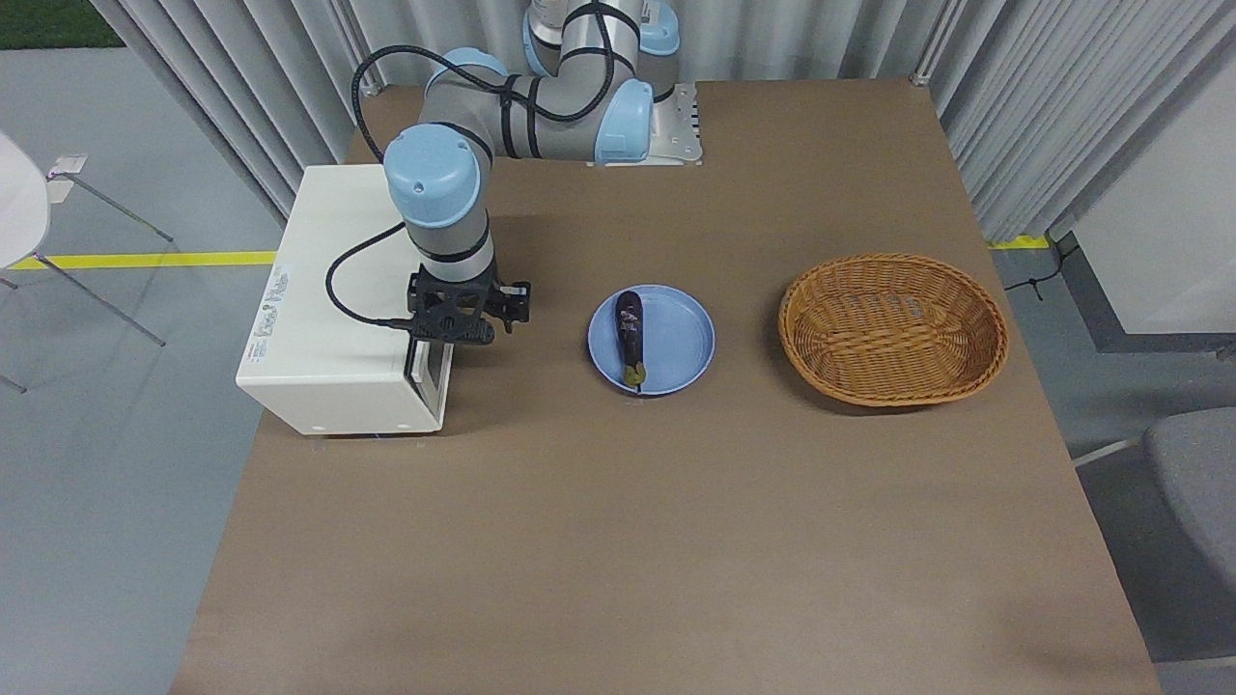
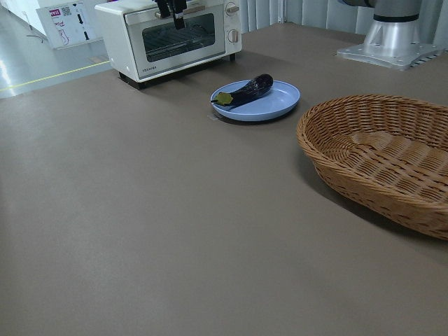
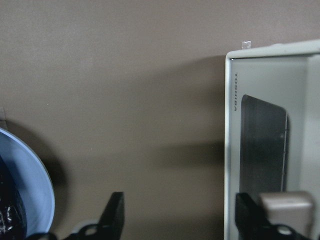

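Observation:
My gripper is open, its black fingers hanging at the front top edge of a white Toshiba toaster oven (image 2: pixel 143 38), near the door handle; in the wrist view a blurred metal piece shows beside the right finger. A blue plate (image 1: pixel 678 342) sits on the table to the oven's right in the front view, with a dark eggplant (image 1: pixel 628 330) lying on it, green stem toward the front.
A brown wicker basket (image 1: pixel 892 330) stands at the right of the table (image 1: pixel 649 533), apart from the plate. The front of the table is bare. The arm's base plate is at the back.

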